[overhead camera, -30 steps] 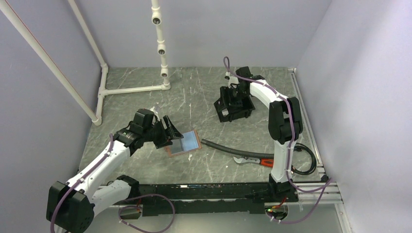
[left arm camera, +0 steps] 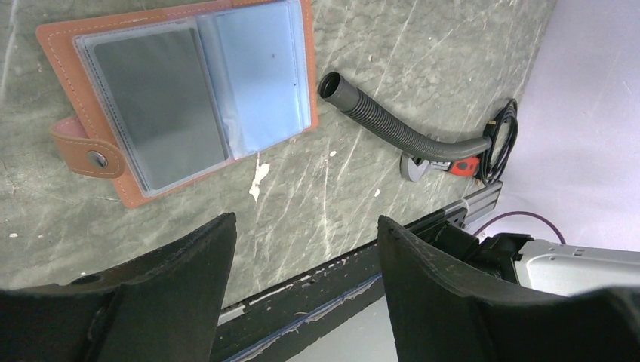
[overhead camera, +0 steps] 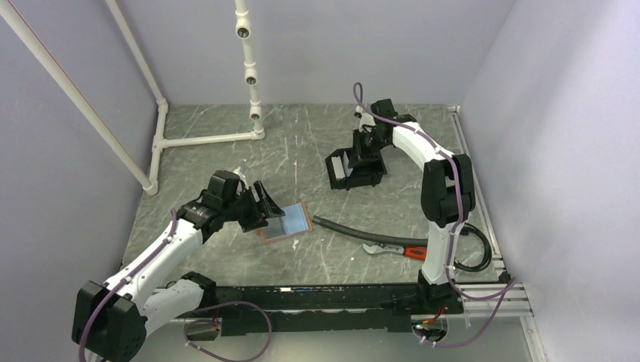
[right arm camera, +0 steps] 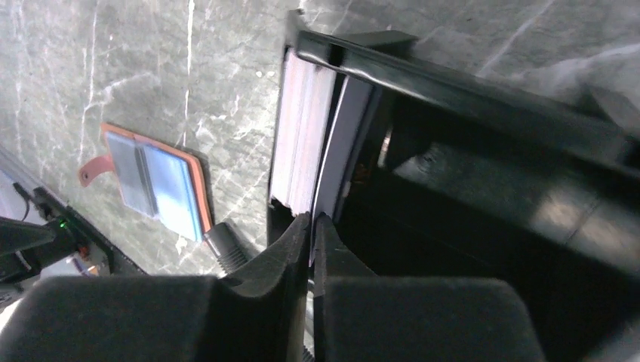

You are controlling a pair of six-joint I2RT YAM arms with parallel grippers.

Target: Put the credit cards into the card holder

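The open card holder (left arm camera: 173, 98), tan with clear pockets, lies flat on the table, a grey card showing on its left side and pale blue on its right. My left gripper stands open above the table beside it, nothing between its fingers. A black box (overhead camera: 357, 179) holds a row of white-edged cards (right arm camera: 303, 132) along one side. At that row, my right gripper is shut on the top edge of one card (right arm camera: 343, 139), which stands apart from the stack, still within the box. Motion blurs the right wrist view.
A corrugated black hose (overhead camera: 370, 232) runs right from near the holder. Beyond it lie an adjustable wrench (overhead camera: 394, 250) and a coiled black cable (overhead camera: 481, 253). Bare table separates the box from the holder; white pipes (overhead camera: 204, 139) border the left and back.
My right gripper has gone from open around the cards to shut on one. The box has turned and shifted slightly left in the top view. The left arm is practically still.
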